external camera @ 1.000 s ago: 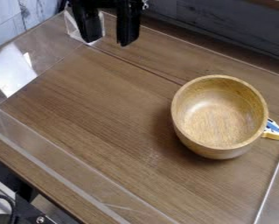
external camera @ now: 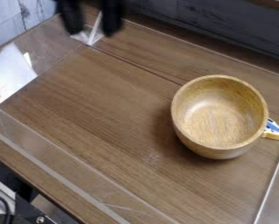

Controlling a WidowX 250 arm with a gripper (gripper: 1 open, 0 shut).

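A light wooden bowl sits upright on the right half of the wooden table, empty inside, with a small painted object partly hidden behind its right side. My gripper (external camera: 90, 24) is a dark, blurred shape at the top left, high and away from the bowl, its two fingers apart with nothing seen between them.
Clear tape runs along the table's left and lower edges. A white patch shows at the far left, and a panelled wall stands behind. Dark cables lie past the lower left edge. The middle of the table is bare.
My gripper has shifted slightly left and become more blurred. The bowl has not moved.
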